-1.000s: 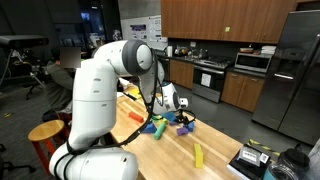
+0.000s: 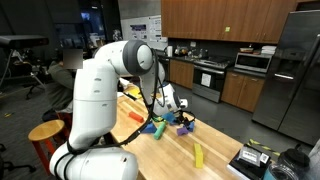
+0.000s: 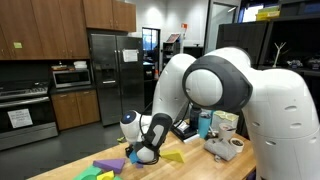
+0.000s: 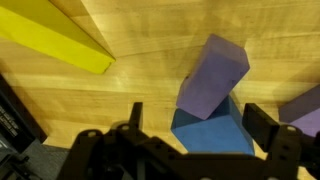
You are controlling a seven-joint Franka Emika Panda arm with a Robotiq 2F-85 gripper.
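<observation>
My gripper stands open above the table, its two dark fingers spread apart. Between them in the wrist view a purple block (image 4: 214, 75) lies at a slant, its lower end overlapping a blue block (image 4: 212, 132). Whether the purple block rests on the blue one cannot be told. Part of the blue block is hidden by the gripper. A second purple block (image 4: 303, 108) shows at the right edge, and a long yellow block (image 4: 58, 32) lies at upper left. From exterior view 1, the gripper (image 2: 171, 118) is low over the coloured blocks, its fingertips hard to make out.
Several coloured blocks, among them an orange one (image 2: 136, 116), crowd the table left of the gripper. The yellow block (image 2: 198, 155) lies apart nearer the front. Dark items and a round lidded container (image 2: 294, 160) occupy the right end; wooden tabletop (image 2: 225, 135) between is largely clear.
</observation>
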